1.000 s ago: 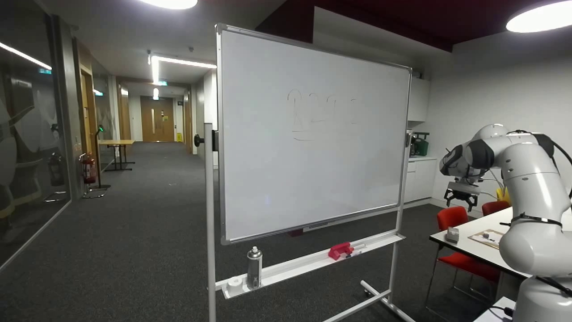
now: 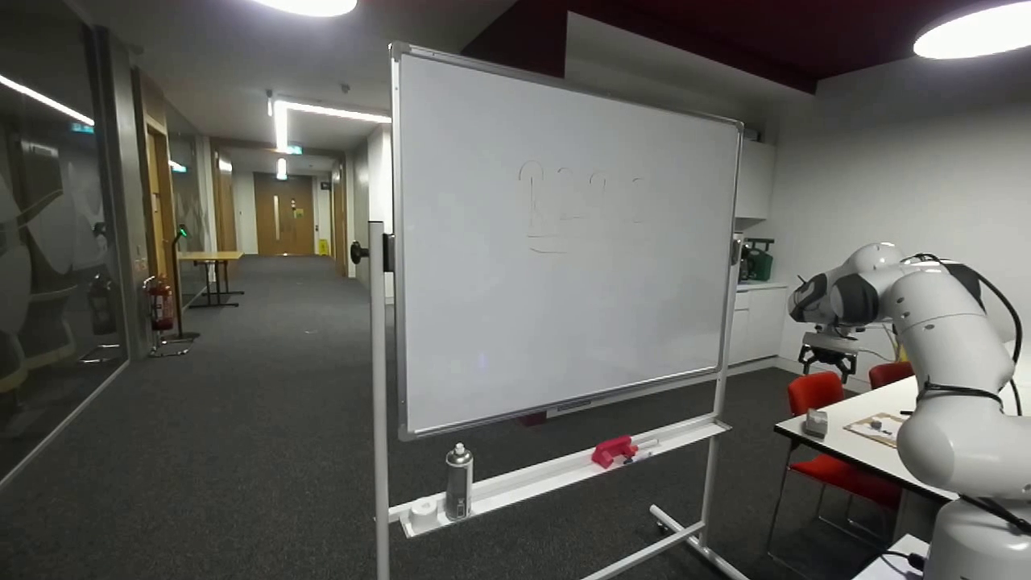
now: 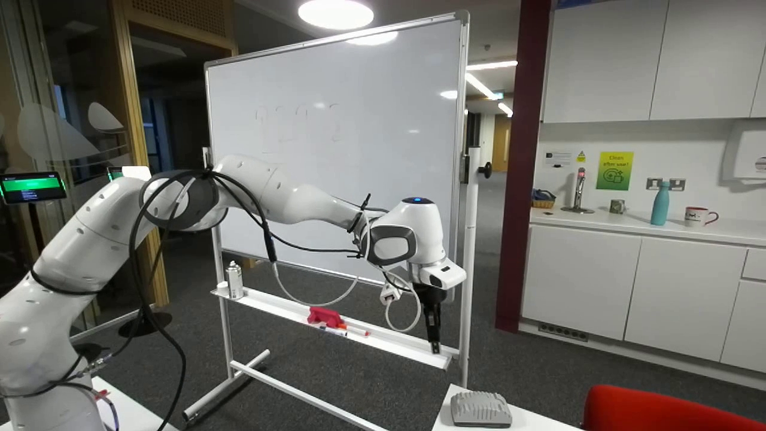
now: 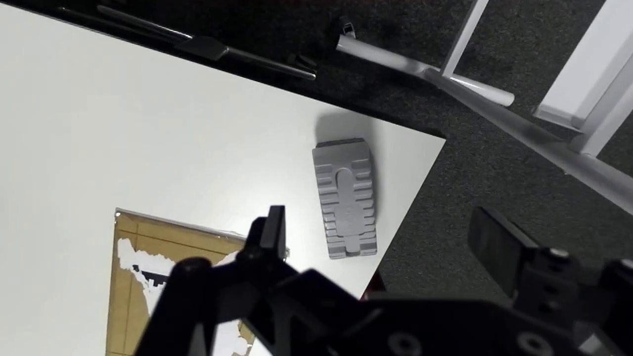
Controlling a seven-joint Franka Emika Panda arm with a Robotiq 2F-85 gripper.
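A grey ribbed eraser-like block [image 4: 347, 199] lies near the corner of the white table [image 4: 196, 130]; it also shows as a grey block [image 3: 481, 409] at the bottom of exterior view 2. My gripper is open above it, with nothing between its widely spread fingers. From the wrist view, the block sits between the two fingers in the picture but well below them. The whiteboard [image 2: 570, 261] carries faint, partly wiped marks [image 2: 546, 208] in its upper half.
Along the whiteboard's tray [image 3: 388, 342] are a spray can [image 3: 234, 280], a red holder [image 3: 325, 316] and pens. A brown board with torn paper [image 4: 133, 290] lies on the table. Red chairs [image 2: 817, 391] stand beside it.
The arm has moved, and my gripper has shifted slightly to the left in exterior view 1. The grey block, whiteboard and tray items look unchanged.
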